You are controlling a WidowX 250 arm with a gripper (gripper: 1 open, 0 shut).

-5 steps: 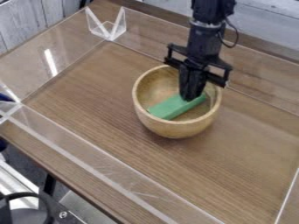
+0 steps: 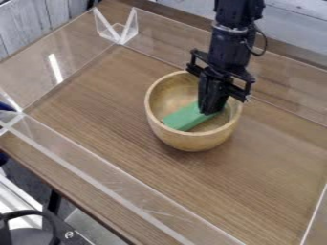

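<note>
A black robot arm [image 2: 234, 38] reaches down from the top centre to a wooden bowl [image 2: 179, 139] in the middle of the table. Its gripper [image 2: 212, 96] points down into the bowl, over a green elongated block [image 2: 185, 118] lying inside. The gripper looks narrow; whether anything is between its fingertips is hard to see, as they are dark and small.
Bare wooden table [image 2: 90, 115] surrounds the bowl on all sides. A small clear angular item [image 2: 115, 27] stands at the back left. Dark equipment [image 2: 32, 230] sits off the table's edge at the lower left.
The upper arm and gripper housing have shifted and turned slightly over the bowl. The bowl and green block stay about where they were.
</note>
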